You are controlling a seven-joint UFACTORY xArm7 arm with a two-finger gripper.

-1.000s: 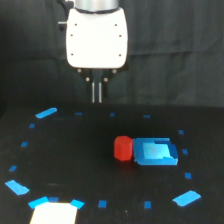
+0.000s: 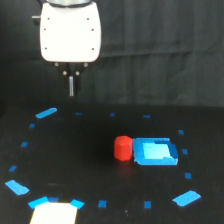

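Observation:
My gripper [image 2: 71,86] hangs high over the back left of the dark table, below the white arm end [image 2: 70,35]. Its thin fingers appear together, and no object shows between them. Well below and to the right, a red rounded block [image 2: 123,148] rests on the table. Close against its right side sits a blue open box [image 2: 139,154] with a light blue inside. The gripper is far from both and touches nothing.
A pale block [image 2: 53,214] is cut off by the bottom edge at the left. Blue tape strips [image 2: 186,198] and several small blue squares mark the dark table [image 2: 90,175]. The table's left and middle are otherwise clear.
The arm has moved left and slightly up. The fingers, apart with a narrow gap before, now appear together. The red block and blue box have stayed put.

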